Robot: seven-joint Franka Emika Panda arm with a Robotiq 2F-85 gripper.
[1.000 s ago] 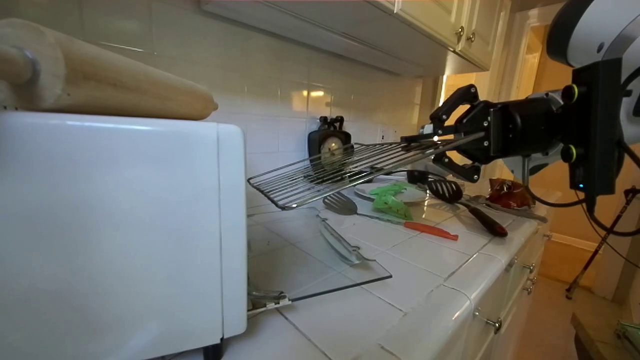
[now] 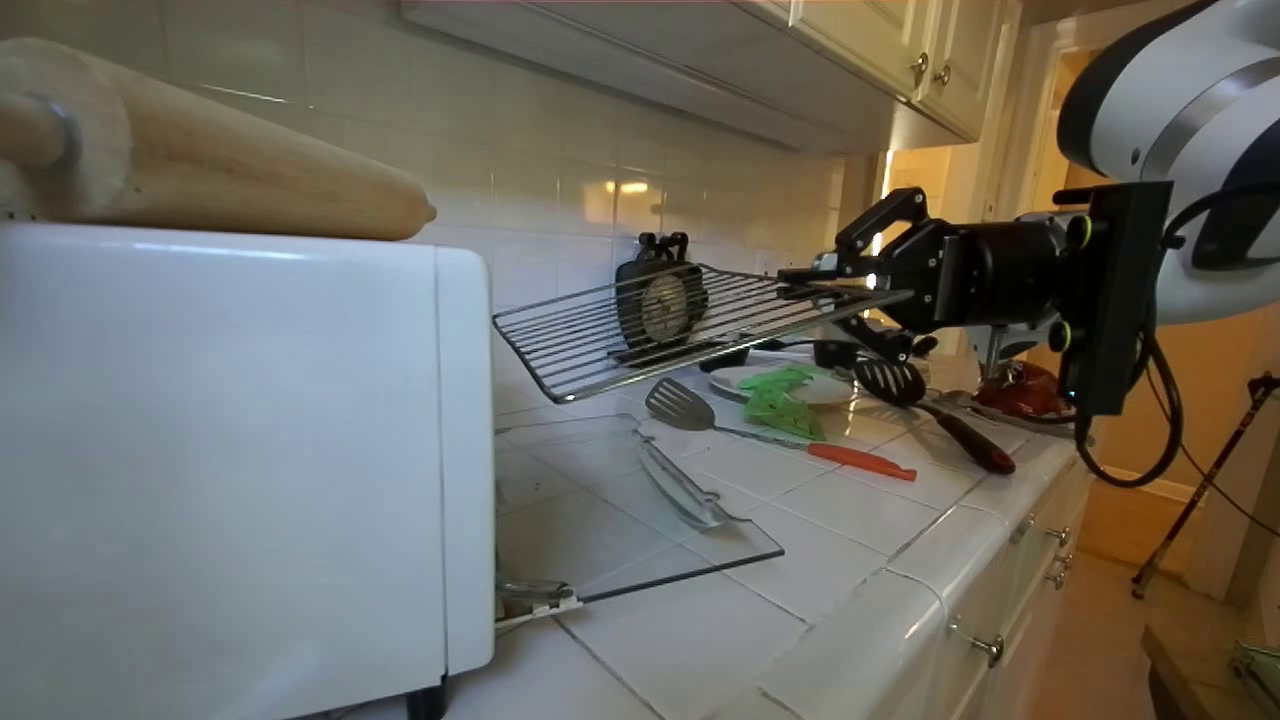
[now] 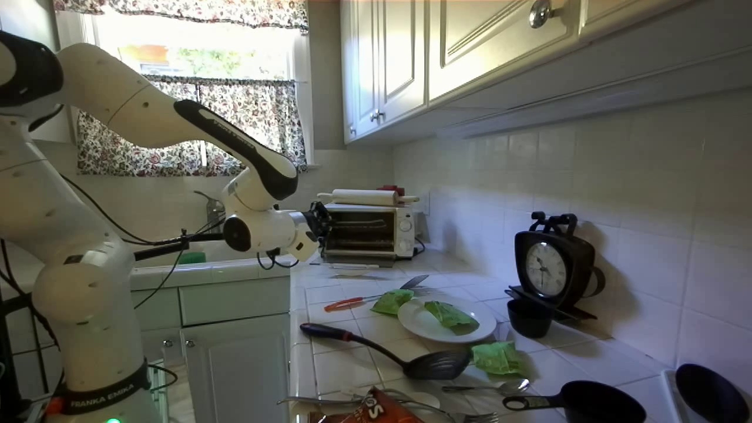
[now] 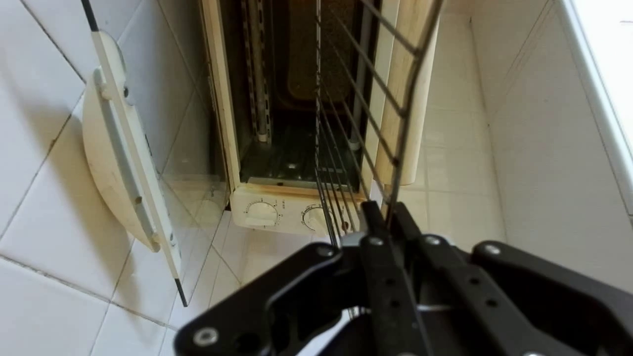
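A wire oven rack (image 2: 672,330) hangs in the air, tilted, its far end lower than the end at my gripper (image 2: 828,286). My gripper is shut on the rack's edge; in the wrist view the fingertips (image 4: 373,216) pinch a wire of the rack (image 4: 409,112). The white toaster oven (image 2: 240,456) stands beyond the rack's far edge. Its glass door (image 2: 624,516) is folded down over the counter, and in the wrist view the oven's dark inside (image 4: 291,139) lies open. The rack's far edge is just outside the oven, above the door.
A rolling pin (image 2: 240,150) lies on top of the oven. Behind the rack, a black clock-scale (image 2: 662,300) stands by the wall. Spatulas (image 2: 864,461), a white plate (image 3: 423,328) with green cloth-like pieces, and a pan (image 3: 599,403) lie farther along the counter. Cabinets (image 3: 395,63) overhang.
My gripper has moved left towards the oven and turned a little. The rack tilts differently, its gripped end nearer the oven; its far edge has risen slightly.
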